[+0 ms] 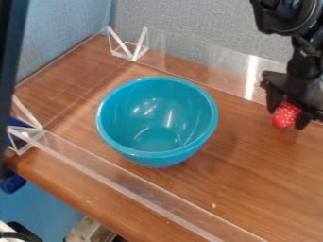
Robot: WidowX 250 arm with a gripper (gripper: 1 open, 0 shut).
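A red speckled strawberry (pixel 285 115) is held in the black gripper (pixel 289 110) at the right of the view, with the gripper shut on it, slightly above the wooden surface. A turquoise bowl (pixel 157 113) sits in the middle of the surface, to the left of the gripper and apart from it.
Clear plastic walls with white triangular brackets (pixel 127 47) border the wooden surface (pixel 228 194) at back and front-left. A grey padded wall stands behind. Bare wood lies between bowl and gripper and in front of them.
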